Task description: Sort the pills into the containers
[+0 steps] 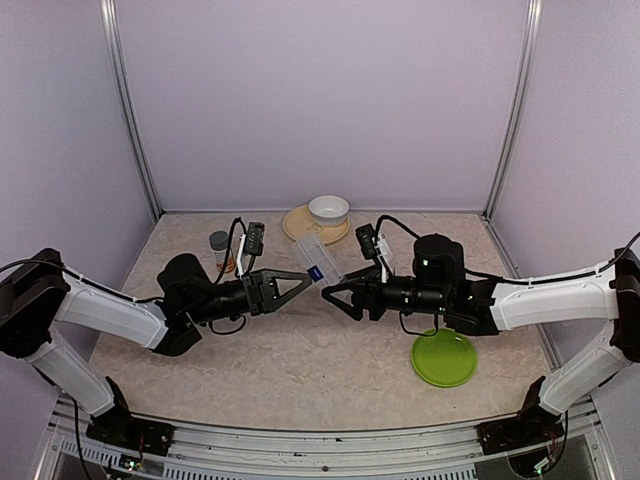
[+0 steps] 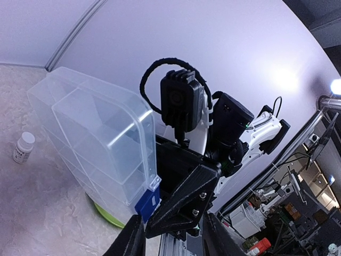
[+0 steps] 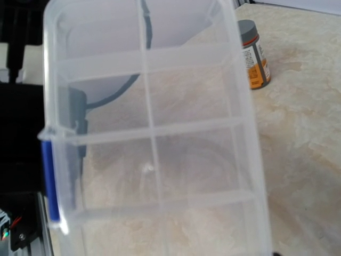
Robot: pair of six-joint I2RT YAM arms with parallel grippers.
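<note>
A clear compartment box (image 1: 316,255) with a blue latch (image 2: 147,205) is held tilted above the middle of the table. My right gripper (image 1: 338,295) is shut on it at the latch end; how its fingers meet the wall is partly hidden. In the right wrist view, the box (image 3: 200,165) fills most of the picture, and its compartments look empty. My left gripper faces that same end, a gap between its fingers and nothing in them. A grey-capped bottle with an orange label (image 3: 257,69) stands on the table. Loose pills are not visible.
At the back, a white bowl (image 1: 328,209) rests on a tan round board (image 1: 297,222). A green plate (image 1: 443,358) lies front right. In the left wrist view, a small white bottle (image 2: 24,147) stands on the table. The table's front middle is clear.
</note>
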